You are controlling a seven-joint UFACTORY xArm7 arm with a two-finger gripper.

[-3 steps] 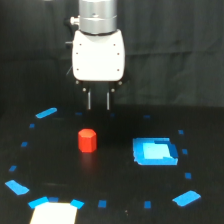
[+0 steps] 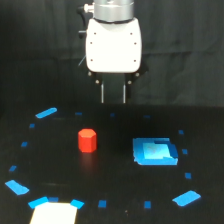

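Observation:
A red block with a hexagonal outline sits on the dark table, left of centre. Right of it lies a blue tray with a pale blue inner area. My gripper hangs pointing down, above and behind both, to the right of the block and left of the tray. Its two thin fingers stand apart with nothing between them, and they touch neither object.
Blue tape strips and small blue squares mark the table. A cream-coloured object with blue beside it is cut off by the bottom edge. Bare table separates the block and tray.
My gripper has moved to the right and slightly up in the view. The red block and the blue tray have stayed in place.

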